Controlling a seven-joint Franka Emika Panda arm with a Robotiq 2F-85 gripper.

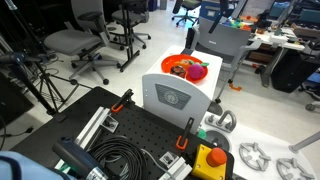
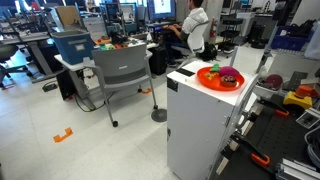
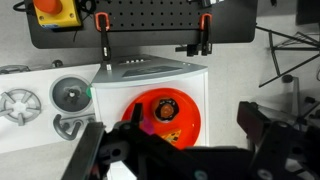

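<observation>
My gripper stands open in the wrist view, its dark fingers set wide apart, with nothing held between them. Below it is a round red plate point(image 3: 190, 117) on the white cabinet point(image 2: 195, 113). On the plate lie a dark round item with an orange middle point(image 3: 166, 108), an orange wedge-shaped piece point(image 3: 173, 137) and a purple-pink item point(image 3: 148, 127), partly hidden by a finger. Exterior view 2 shows the purple item point(image 2: 229, 75) at the plate's right side and something green point(image 2: 215, 68) behind. The gripper is well above the plate.
A small grey sink point(image 3: 70, 95) and stove burner point(image 3: 20, 105) lie beside the cabinet. The yellow box with a red button point(image 1: 211, 161) sits near the black perforated base point(image 1: 150, 130). Orange-tipped clamps point(image 1: 184, 135) stick up from that base. Chairs stand behind.
</observation>
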